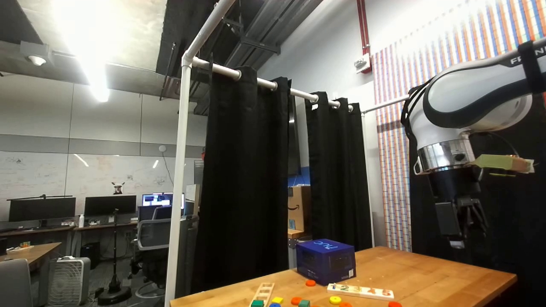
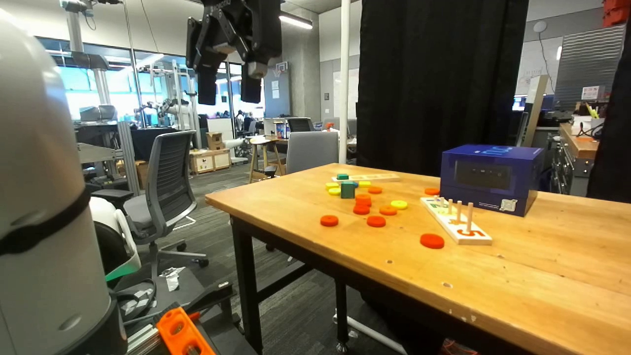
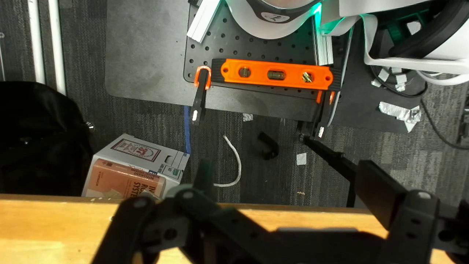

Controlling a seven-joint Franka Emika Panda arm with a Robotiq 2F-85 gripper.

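Observation:
High beside the table's edge hangs my gripper (image 2: 229, 94), its two black fingers spread apart and nothing between them. In the wrist view the gripper looks down on the floor and the table's near edge. A white board with numbers and wooden pegs (image 2: 454, 220) lies on the wooden table (image 2: 284, 204). Loose orange rings (image 2: 432, 240), a yellow ring (image 2: 399, 204) and a green block (image 2: 347, 189) are scattered around it. Toward the far edge lies a slotted wooden frame (image 2: 378, 177). All of these are well away from the gripper.
A blue box (image 2: 491, 177) stands on the table behind the peg board. Below the gripper are an orange level (image 3: 277, 73) at the robot's base and a cardboard box (image 3: 136, 165) on the floor. The table's near right part is bare.

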